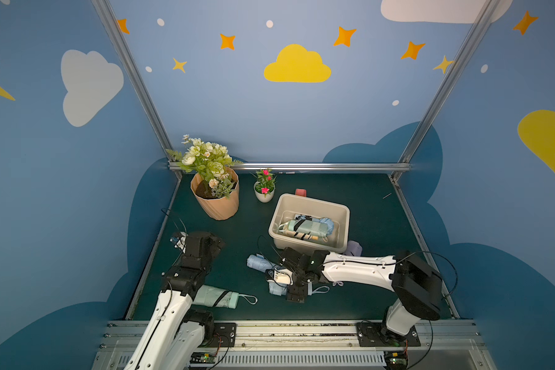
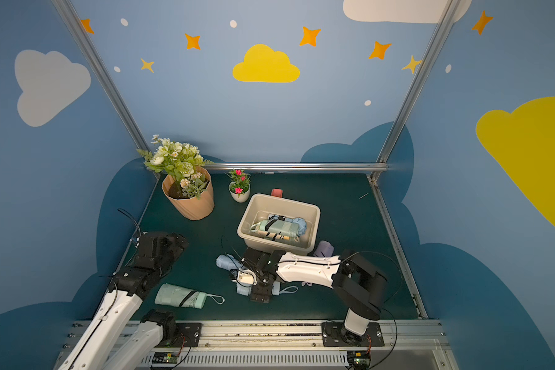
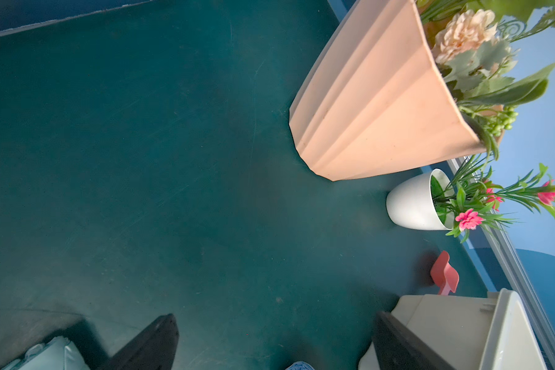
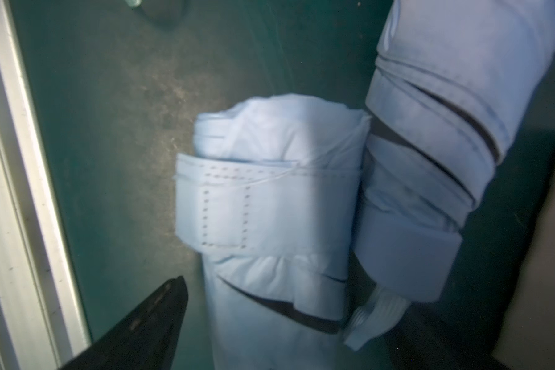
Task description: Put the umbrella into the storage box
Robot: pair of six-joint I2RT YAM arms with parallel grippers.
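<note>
My right gripper stands open low over the table, holding nothing. Between its fingers lies one light blue umbrella; another light blue umbrella lies beside it. Both are on the table in front of the storage box, partly hidden by the right arm in the top views. In the box are a mint umbrella and a blue one, with some lower items mostly covered. A mint umbrella rests at the front left, and a purple umbrella is partly behind the right arm. My left gripper is open and empty.
A peach planter with white flowers and a small white pot stand at the back left. A red object sits behind the box. Bare table lies left of the box and at the right back.
</note>
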